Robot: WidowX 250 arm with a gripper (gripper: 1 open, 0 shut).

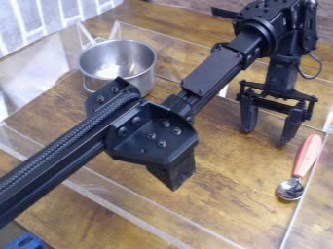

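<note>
My black gripper [271, 122] hangs low over the wooden table at the right, its fingers apart and pointing down, nothing seen between them. A stainless steel pot [119, 59] stands at the upper left, partly behind my arm. A spoon [302, 165] with a pink handle and metal head lies in front of the gripper, to the lower right.
My large arm beam crosses the view from lower left to upper right, hiding part of the table. The wooden table [156, 214] is otherwise bare in front. A blue object [23, 241] shows at the bottom left corner.
</note>
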